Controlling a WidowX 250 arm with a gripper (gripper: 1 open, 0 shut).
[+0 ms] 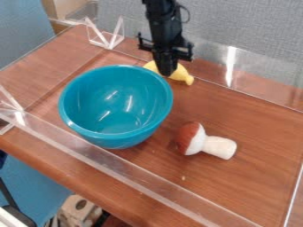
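Note:
My black gripper (pixel 165 62) hangs from the top centre of the camera view, just above a yellow object (pixel 180 74) that lies behind the bowl, partly hidden by the gripper. The fingertips look close together; whether they touch the yellow object is unclear. A large teal bowl (pixel 115 105) sits left of centre on the wooden table (pixel 225 191). A toy mushroom (pixel 207 143) with a red and white cap and white stem lies on its side right of the bowl.
Clear plastic walls edge the table, with a clear bracket (pixel 104 37) at the back left. The right part and front of the table have bare room.

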